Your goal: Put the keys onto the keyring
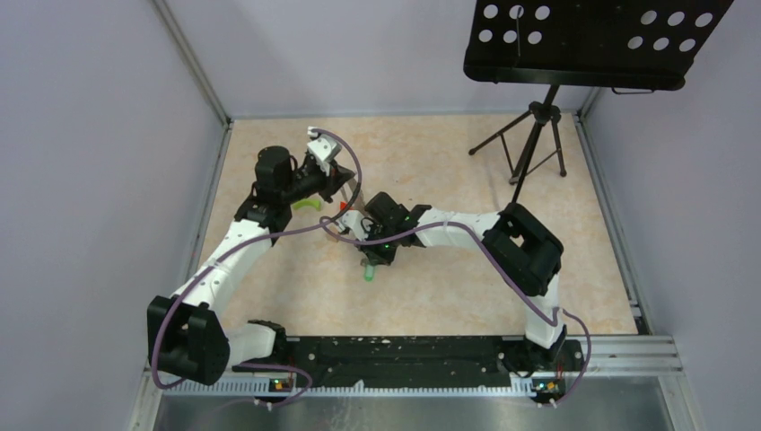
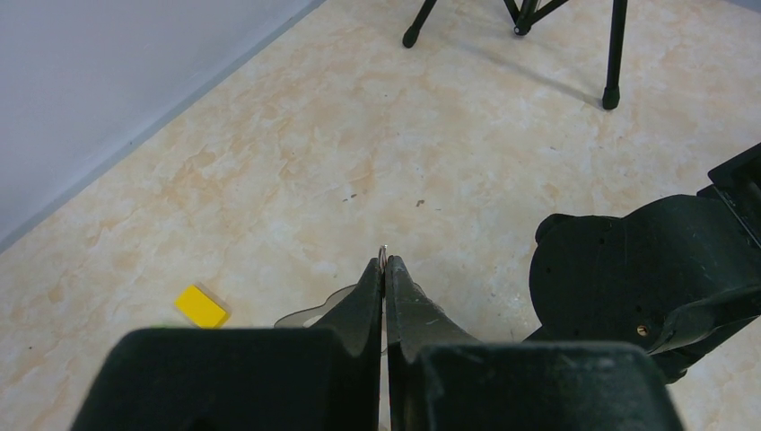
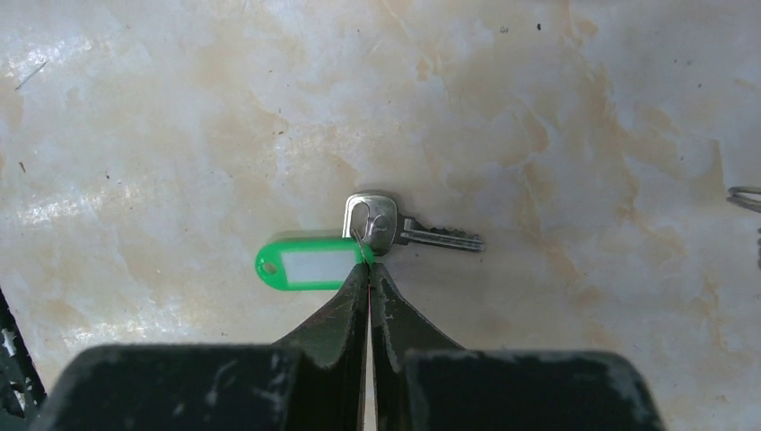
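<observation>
A green key tag [image 3: 314, 265] with a metal key [image 3: 440, 237] beside it lies on the table in the right wrist view; a thin wire ring [image 3: 359, 238] shows at the tag's right end. My right gripper is shut, its tips right at that end; whether anything is between them is not clear. In the top view the tag [image 1: 369, 273] peeks from under that gripper. My left gripper is shut and raised above the table, to the upper left of the right one, with a thin metal bit showing at its tips.
A yellow block [image 2: 202, 306] lies on the table in the left wrist view. A green curved object [image 1: 307, 204] is by the left arm. A music stand [image 1: 538, 117] occupies the back right. The right side of the table is otherwise clear.
</observation>
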